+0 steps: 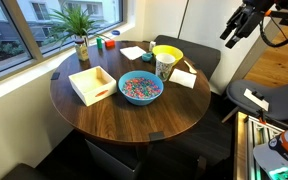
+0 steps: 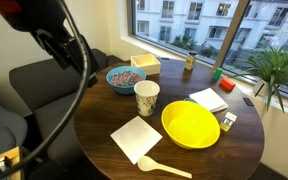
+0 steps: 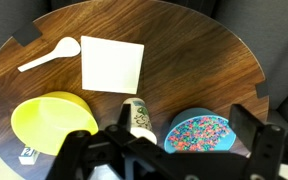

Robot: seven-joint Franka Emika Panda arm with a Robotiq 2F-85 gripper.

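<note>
High over the round wooden table hangs my gripper, well apart from everything on it. Its dark fingers (image 3: pixel 80 142) are spread wide in the wrist view, with only the table scene visible between them. A blue bowl (image 1: pixel 141 88) full of small pink and multicoloured pieces stands near the table's middle. Beside it is a white patterned cup (image 2: pixel 147 97), upright. A yellow bowl (image 2: pixel 190 124) stands close to the cup. A white square sheet (image 3: pixel 112 65) lies flat near a white spoon (image 3: pixel 50 54). The yellow bowl's inside looks empty.
A cream open box (image 1: pixel 93 85) stands by the blue bowl. Toward the window are a potted plant (image 1: pixel 76 24), a green item (image 2: pixel 217 73) and a small carton (image 2: pixel 228 121). Bare wood lies along the table's front in exterior view 1.
</note>
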